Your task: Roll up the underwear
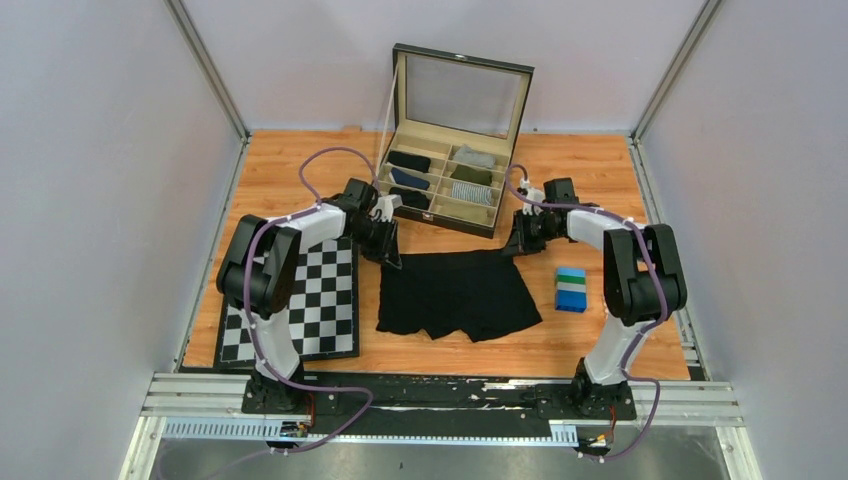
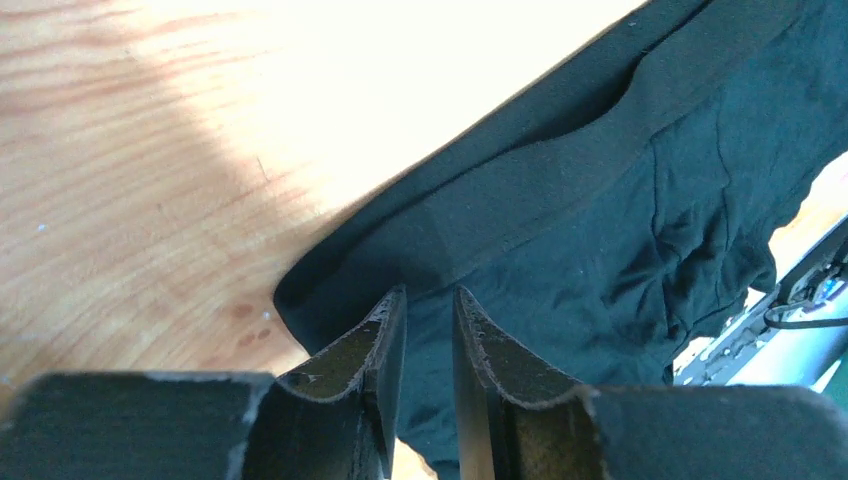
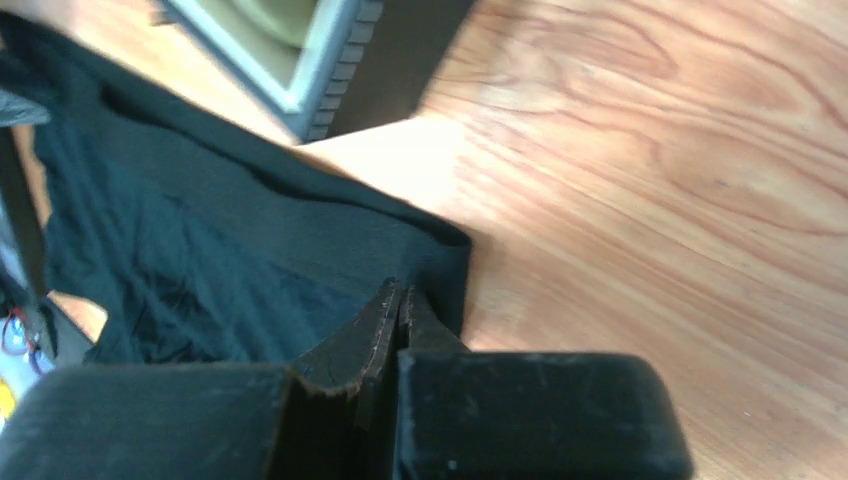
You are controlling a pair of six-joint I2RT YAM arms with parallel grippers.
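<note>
Black underwear (image 1: 455,295) lies flat on the wooden table, waistband toward the back, legs toward the front. My left gripper is at its upper left corner, fingers slightly apart over the waistband, with cloth visible beneath them. My right gripper is at the upper right corner, fingers together; whether any cloth is between them is hidden.
An open organiser box (image 1: 488,230) with rolled garments stands behind the underwear. A checkered board (image 1: 315,325) lies at the left, a blue block stack (image 1: 570,298) at the right. Bare table (image 1: 450,355) shows in front.
</note>
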